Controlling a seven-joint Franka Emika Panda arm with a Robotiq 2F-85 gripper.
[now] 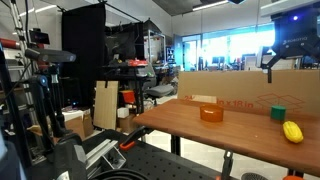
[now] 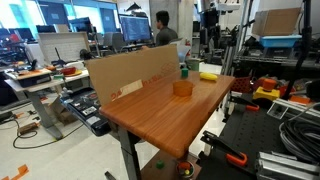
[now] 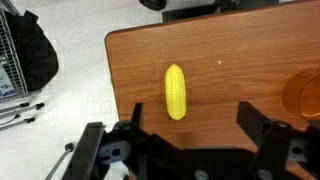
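Observation:
A yellow elongated object (image 3: 176, 92) lies on the wooden table (image 3: 225, 60), near its right end in exterior view 1. My gripper is open above the table, its fingers wide apart with nothing between them. From the wrist camera, the yellow object shows in the space between and ahead of the two fingers. Clear air separates the gripper from the tabletop in exterior view 1. An orange bowl (image 1: 211, 113) sits farther along the table, and part of it shows at the wrist view's right edge. Near the yellow object stands a green cup (image 1: 278, 112).
A cardboard panel (image 2: 145, 73) stands upright along one long side of the table. Bare wood lies between the bowl and the yellow object. Cables and black equipment (image 2: 285, 120) occupy the area beside the table.

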